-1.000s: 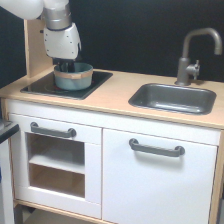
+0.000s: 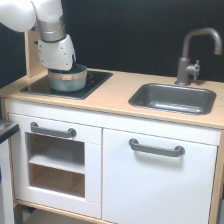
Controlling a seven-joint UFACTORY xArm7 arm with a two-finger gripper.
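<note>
The white robot arm comes in from the upper left, its gripper [image 2: 57,57] lowered at the left rim of a blue-grey pot [image 2: 68,82] on the black stovetop [image 2: 97,77]. The fingers are mostly hidden behind the hand and at the pot, so whether they are shut on it cannot be seen.
A steel sink [image 2: 172,97] with a tall faucet [image 2: 186,60] is at the right of the wooden counter [image 2: 120,101]. Below are white cabinets [image 2: 165,180] with grey handles and an open compartment. The counter between stovetop and sink is clear.
The arm and gripper have shifted a little left and down, and the pot appears slightly left of where it was.
</note>
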